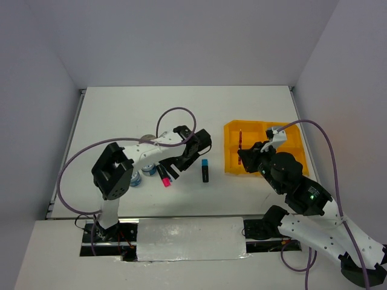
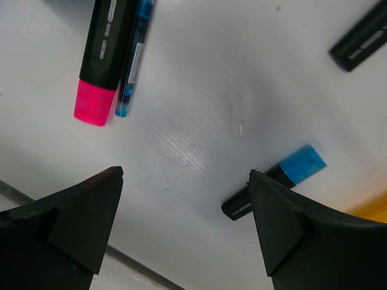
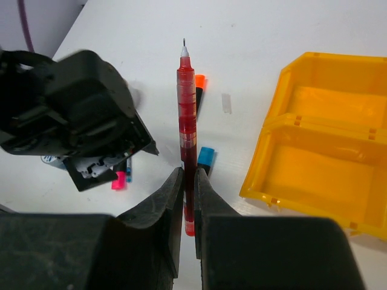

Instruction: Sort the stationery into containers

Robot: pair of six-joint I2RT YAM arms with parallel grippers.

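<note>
My right gripper is shut on a red pen, held upright beside the orange divided container. My left gripper hangs open with nothing between its fingers. Below it lie a black marker with a blue cap, a pink-capped highlighter and a thin blue pen. Another black marker shows at the upper right of the left wrist view; in the right wrist view an orange-capped marker lies farther back.
Blue-topped round containers stand at the table's left, partly behind my left arm. The back of the white table is clear. Walls stand on both sides.
</note>
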